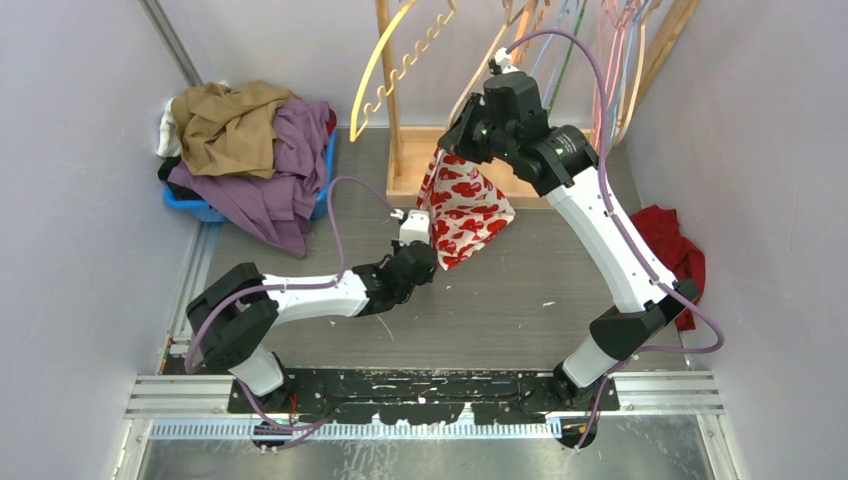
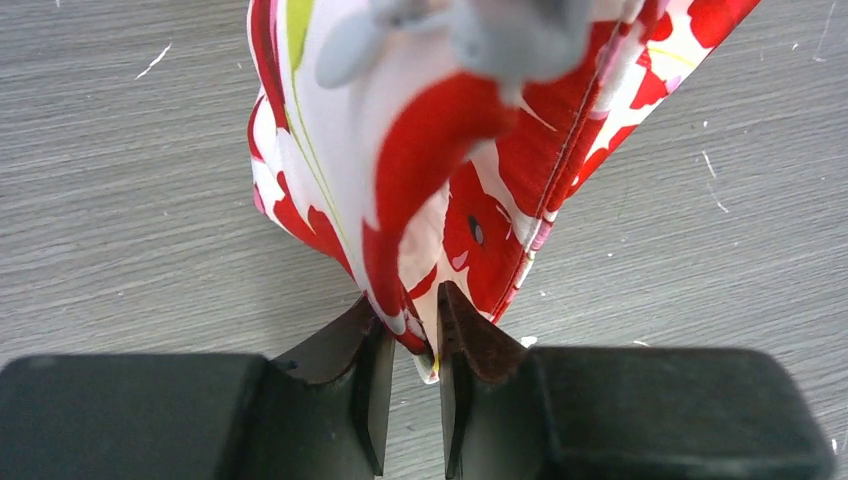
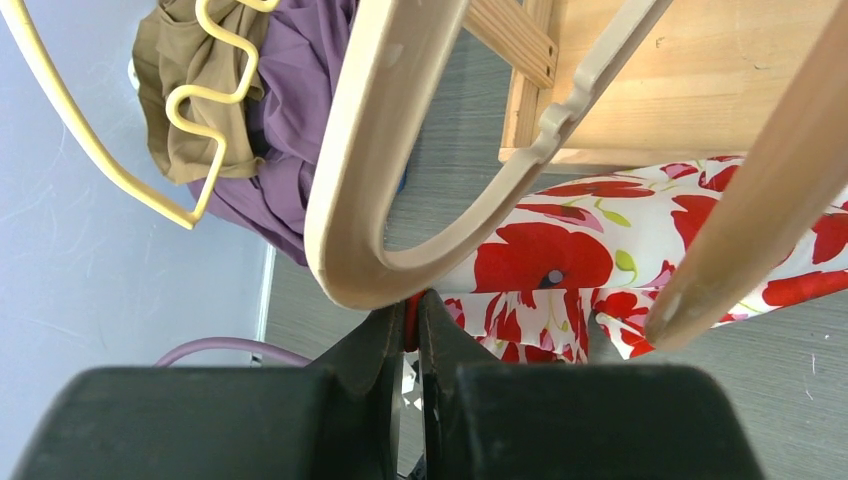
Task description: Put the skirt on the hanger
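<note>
The white skirt with red flowers [image 1: 468,210] hangs from my right gripper [image 1: 452,145]. In the right wrist view, red fabric shows pinched between the shut right fingers, close behind the bent end of a beige hanger [image 3: 350,200]. At the skirt's lower left corner is my left gripper [image 1: 424,268]. In the left wrist view a narrow gap parts its fingers [image 2: 462,330], and the tip of the skirt [image 2: 470,240] hangs between them, near or against the finger at the right. The skirt's upper edge is partly hidden by the right gripper.
A yellow notched hanger [image 1: 375,65] hangs left of the right gripper; more hangers crowd the rack at right. The wooden base [image 1: 410,175] lies behind the skirt. A blue basket [image 1: 205,212] of clothes stands left, a red cloth [image 1: 672,250] right. Front floor is free.
</note>
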